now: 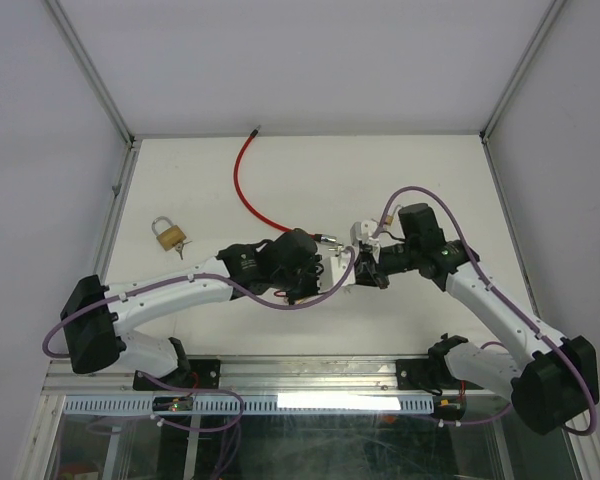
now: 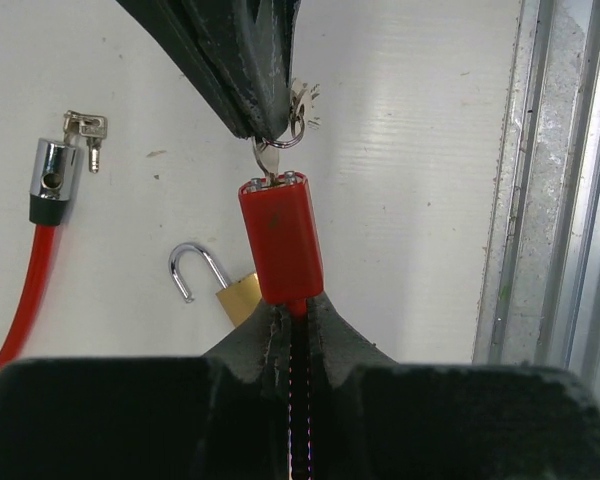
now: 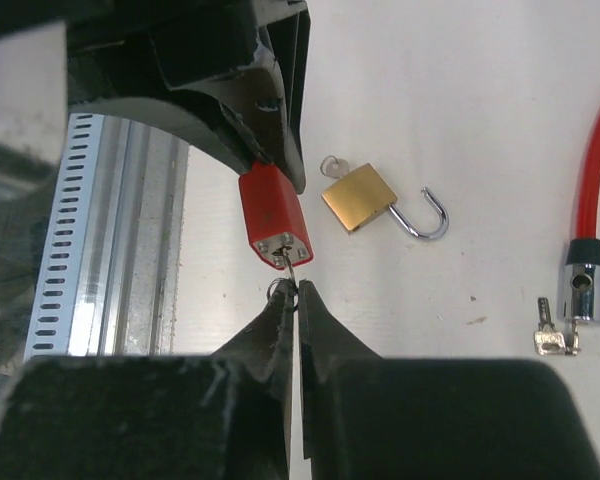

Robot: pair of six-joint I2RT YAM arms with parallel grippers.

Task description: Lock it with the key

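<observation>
In the left wrist view my left gripper is shut on a red lock body [image 2: 278,240], held upright with its keyhole end out. A key [image 2: 266,158] with a ring stands at that end. My right gripper is shut at the key's bow, its fingertips at the ring; in the right wrist view the key's blade meets the lock's end face. In the top view both grippers meet at the lower middle of the table, largely hidden by the arms.
A red cable lock [image 1: 243,196] with keys at its metal end lies behind the grippers. A brass padlock [image 1: 169,236] lies at the left, an open brass padlock [image 3: 358,195] under the grippers, another at the right behind the right arm. The back of the table is clear except for the red cable.
</observation>
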